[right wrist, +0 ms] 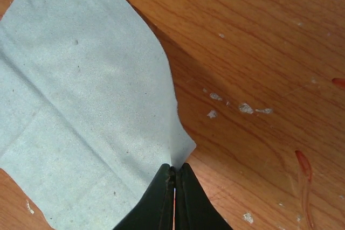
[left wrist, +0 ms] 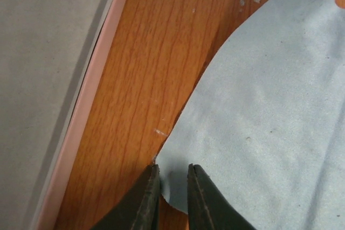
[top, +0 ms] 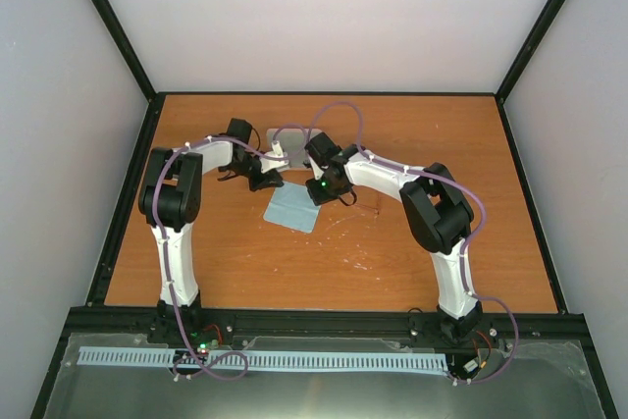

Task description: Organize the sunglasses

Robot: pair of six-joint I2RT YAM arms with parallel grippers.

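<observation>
A light blue-grey cloth (top: 290,209) lies flat on the wooden table between the two arms. My left gripper is at the cloth's upper corner, fingers parted on either side of a bit of its edge, resting low over it. My right gripper is shut at the opposite corner, with the cloth's pointed tip at its fingertips, slightly raised in a small fold. No sunglasses can be made out in these views.
A grey tray (left wrist: 43,57) with a pinkish rim stands just behind the cloth, partly hidden by the arms in the top view. The table (top: 412,262) is bare in front and to the sides, with some scuff marks.
</observation>
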